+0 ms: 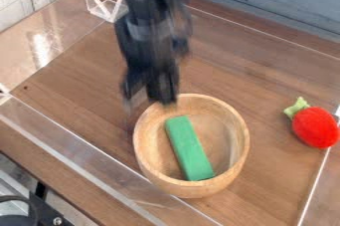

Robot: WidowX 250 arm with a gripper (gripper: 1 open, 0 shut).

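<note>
A wooden bowl stands near the front middle of the table, with a green rectangular block lying lengthwise inside it. My gripper is motion-blurred above the bowl's back left, clear of the block; the blur hides whether its fingers are open or shut.
A red plush strawberry with a green top lies to the right of the bowl. A clear plastic piece sits at the back left. The wooden table is clear behind the bowl, bordered by a pale wall at the back.
</note>
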